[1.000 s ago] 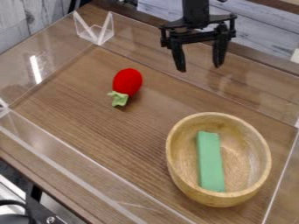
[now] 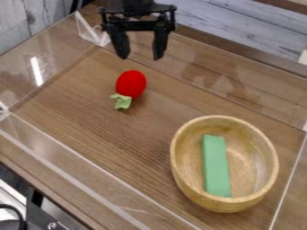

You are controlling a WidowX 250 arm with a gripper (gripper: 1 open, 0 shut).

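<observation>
My black gripper (image 2: 140,43) hangs open at the top centre, its two fingers pointing down with nothing between them, just above and behind a red strawberry-like object (image 2: 131,84) with a green leafy end. The object lies on the wooden table to the left of centre.
A round wooden bowl (image 2: 188,177) sits at the lower right with a green bar (image 2: 216,165) lying in it. The wooden table (image 2: 84,126) is otherwise largely clear, with clear plastic edging at the left and a pale wall at the back.
My gripper has moved left from the back right to above the red object, staying open. The red object and bowl have not moved.
</observation>
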